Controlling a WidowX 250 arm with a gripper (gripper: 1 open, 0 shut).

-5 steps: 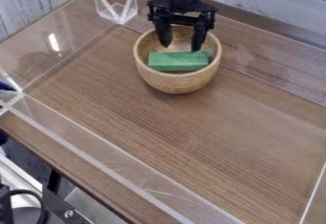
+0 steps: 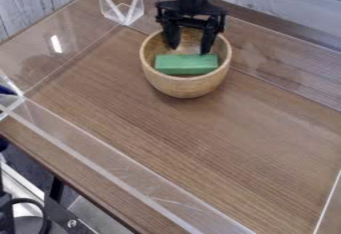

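A wooden bowl stands near the back middle of the table, with a green block lying inside it. My black gripper hangs over the bowl from the back, its fingers apart above the green block, with nothing visible held between them.
A white angular wire-like object stands at the back left. The wooden table is clear in front and to the right. Dark cables and parts lie at the lower left edge.
The gripper has shifted very slightly over the bowl; the bowl and green block look essentially unchanged.
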